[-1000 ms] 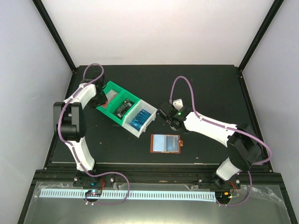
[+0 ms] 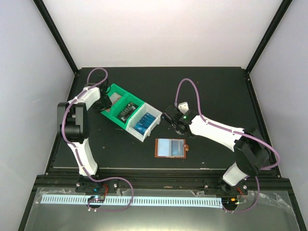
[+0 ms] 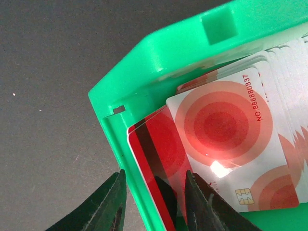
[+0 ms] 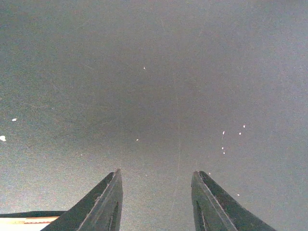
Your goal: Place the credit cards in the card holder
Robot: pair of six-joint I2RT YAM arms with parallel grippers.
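My left gripper stands open over the outer end of the green bin (image 3: 183,43). A red card with a black stripe (image 3: 156,163) leans by the bin's end wall, between the fingers and not visibly gripped. One finger (image 3: 115,197) appears outside that wall, the other (image 3: 195,197) over the cards inside. More white and red cards (image 3: 224,130) fan out beside it. The card holder (image 2: 170,147), brown-edged with clear sleeves, lies open on the table. My right gripper is open above bare table, empty; a pale edge shows in its view's lower left corner.
Dark cards (image 2: 127,111) fill the green bin's middle compartment, and blue cards (image 2: 144,123) sit in the joined white bin (image 2: 157,116). The black table (image 2: 211,86) is clear behind the right arm and left of the holder.
The left arm has shifted slightly to the right, bringing its gripper a little farther over the green bin's end. Right arm, bins and holder look unchanged.
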